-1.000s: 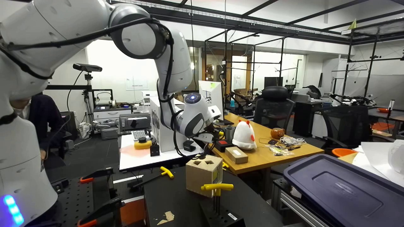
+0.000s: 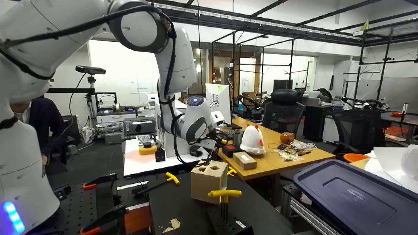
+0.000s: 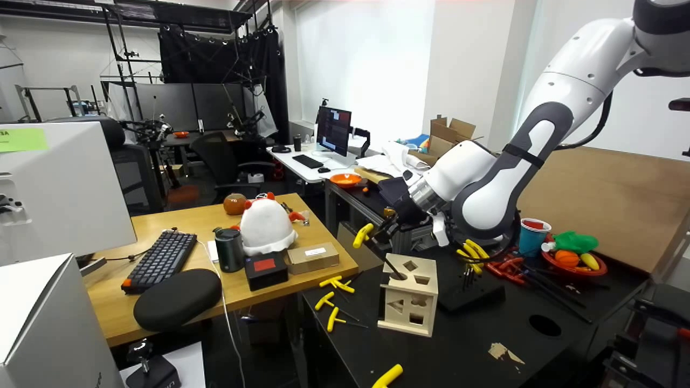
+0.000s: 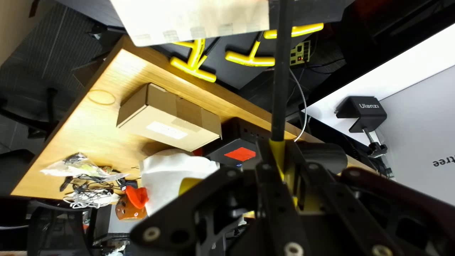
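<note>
My gripper is shut on a yellow-handled T-shaped hex key [image 4: 278, 98], whose long black shaft points away from the fingers. In exterior view 2 its yellow handle [image 3: 363, 235] shows beside the gripper [image 3: 383, 230], and the shaft slants down to the top of a wooden shape-sorter box [image 3: 407, 296]. Whether the tip sits in a hole or only touches the top cannot be told. The box [image 2: 208, 182] stands upright on the black table under my gripper [image 2: 214, 143]. Only part of the box [image 4: 196, 19] shows at the top of the wrist view.
Other yellow hex keys [image 3: 334, 319] lie beside the box, and several stand in a black holder [image 3: 472, 300]. A wooden desk [image 3: 194, 223] adjoins, with a cardboard box [image 3: 313, 258] and white plush hat [image 3: 266, 226]. The black table's front [image 3: 453, 362] is mostly clear.
In exterior view 1 the arm and gripper have shifted slightly left and down with the key. The wooden box has also slid a little left and turned slightly.
</note>
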